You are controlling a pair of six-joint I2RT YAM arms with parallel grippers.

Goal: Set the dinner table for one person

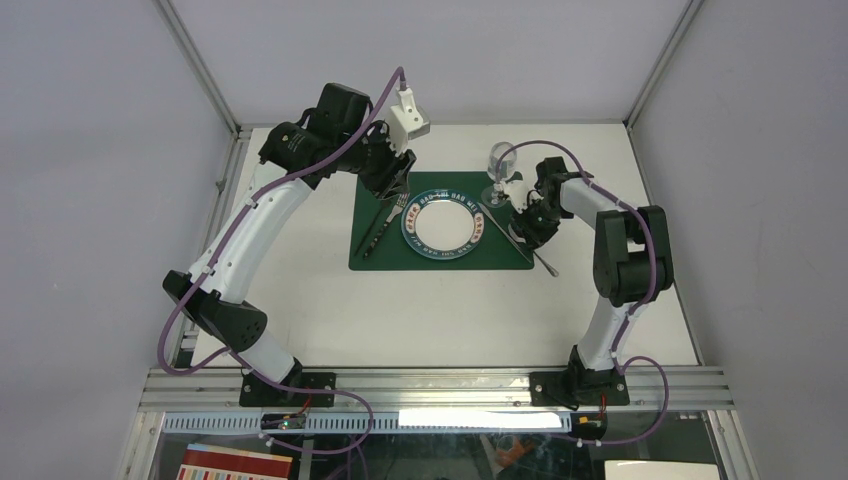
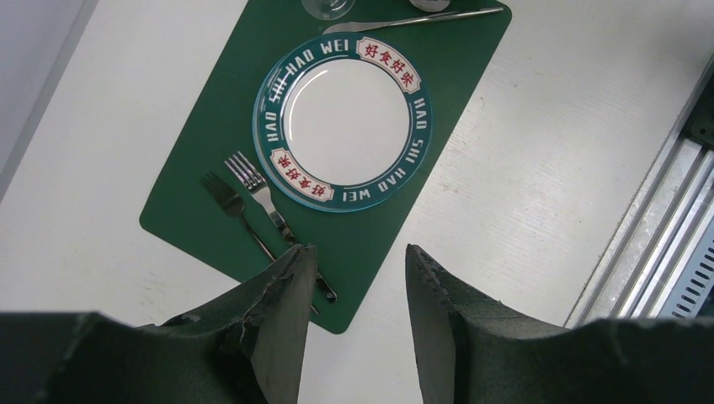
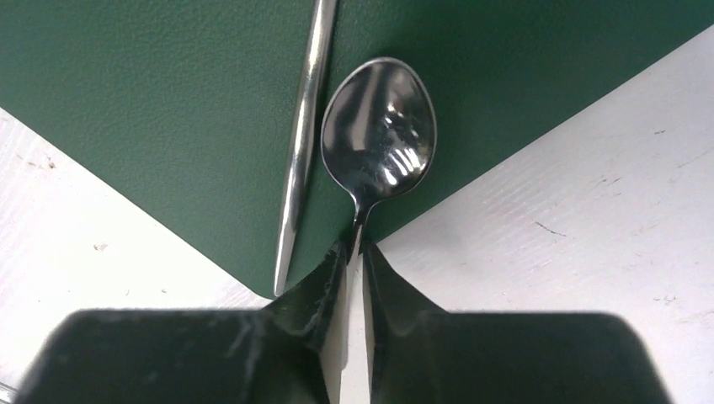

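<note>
A plate (image 1: 442,225) sits on the green placemat (image 1: 380,260), with two forks (image 2: 263,198) on one side and a knife (image 3: 301,151) on the other; a glass (image 1: 499,160) stands at the back right of the mat. Beside the knife, the spoon (image 3: 377,126) has its bowl on the mat and its handle past the edge. My right gripper is down at the spoon's neck, fingers narrowly apart around it; whether they grip it cannot be told. My left gripper hangs over the mat's left part, open and empty.
The white table (image 1: 420,315) is otherwise bare in front of the mat and along its sides. Metal rails (image 1: 460,375) run along the front edge.
</note>
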